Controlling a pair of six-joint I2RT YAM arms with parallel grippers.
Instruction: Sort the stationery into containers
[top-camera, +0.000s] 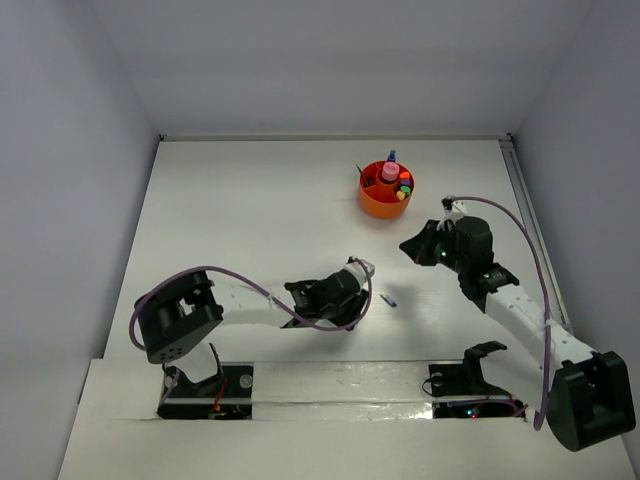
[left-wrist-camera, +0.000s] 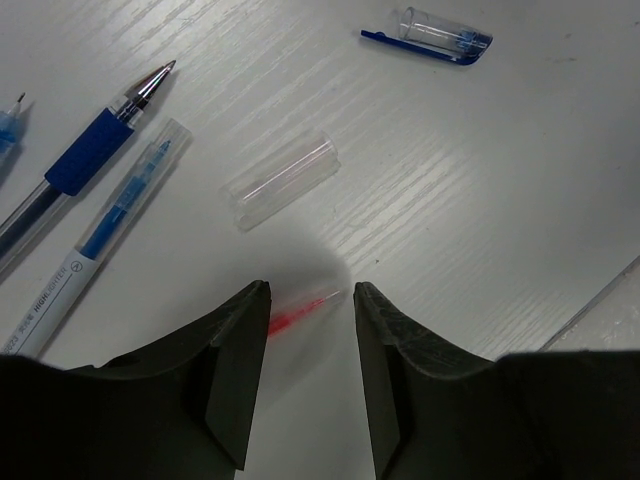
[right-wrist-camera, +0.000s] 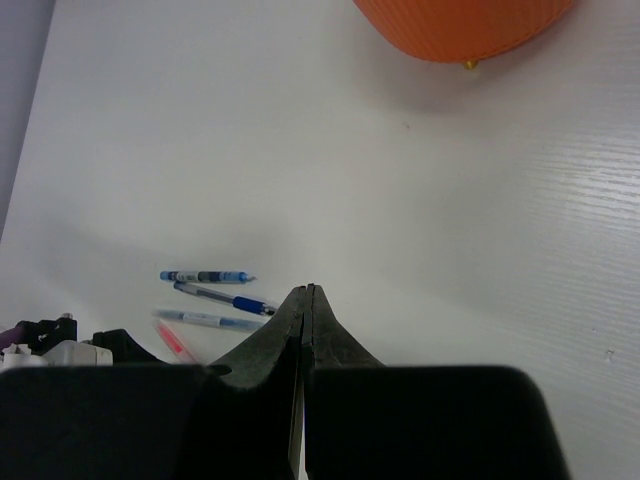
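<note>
My left gripper hangs low at the front middle of the table, part open over a thin red-tipped pen (left-wrist-camera: 295, 314); whether it touches the pen is unclear. Near it lie a white pen (left-wrist-camera: 80, 265), a blue-grip pen (left-wrist-camera: 95, 145), a light-blue pen (right-wrist-camera: 205, 276), a clear cap (left-wrist-camera: 280, 180) and a blue clip cap (left-wrist-camera: 430, 45). An orange container (top-camera: 378, 205) at the back right holds a pink item and several coloured pieces. My right gripper is shut, nothing visible between its fingers, above the table below the container.
The table (top-camera: 230, 190) is clear at the back left. Its front edge shows at the lower right of the left wrist view. Grey walls surround the back and sides.
</note>
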